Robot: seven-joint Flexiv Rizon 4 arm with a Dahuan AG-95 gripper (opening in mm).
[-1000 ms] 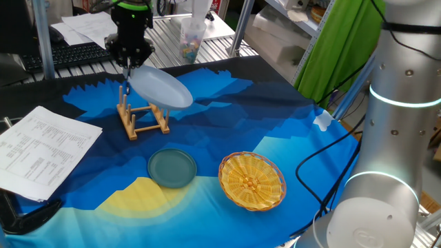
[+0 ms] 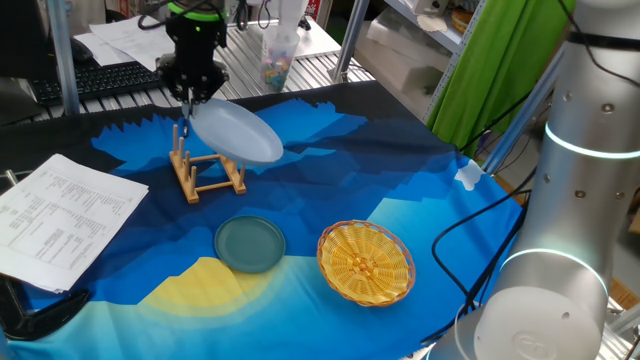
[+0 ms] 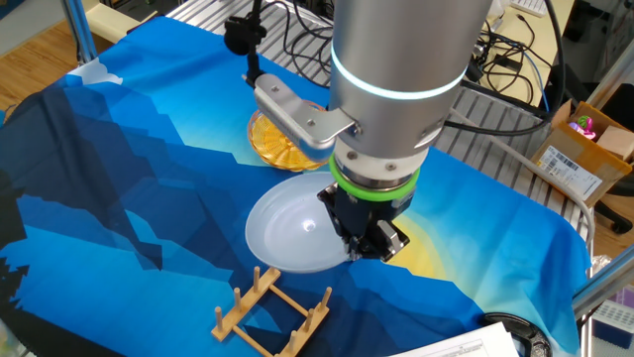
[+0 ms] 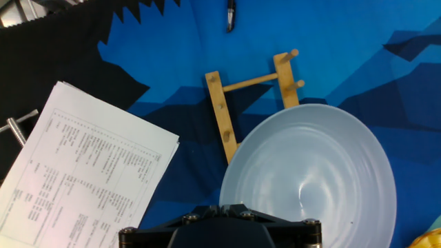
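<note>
A pale blue-grey plate (image 2: 238,132) is tilted in the air, its left edge held by my gripper (image 2: 190,103). From above, in the wrist view, the plate (image 4: 310,179) covers part of a wooden dish rack (image 4: 222,114). My gripper is shut on the plate's rim, though the fingertips are mostly hidden there. The rack (image 2: 190,190), with its upright pegs, stands on the cloth beneath and left of the plate. In the second exterior view the plate (image 3: 297,226) hangs just beyond the rack (image 3: 233,315).
A dark green plate (image 2: 250,244) and a yellow wicker basket (image 2: 366,264) lie on the blue cloth in front. Printed papers (image 2: 65,220) occupy the left side. A pen (image 4: 231,15) lies past the rack. Black cables lie on the cloth to the basket's right.
The gripper and the plate have shifted very slightly to the right over the last second. The rack, green plate and basket have stayed put.
</note>
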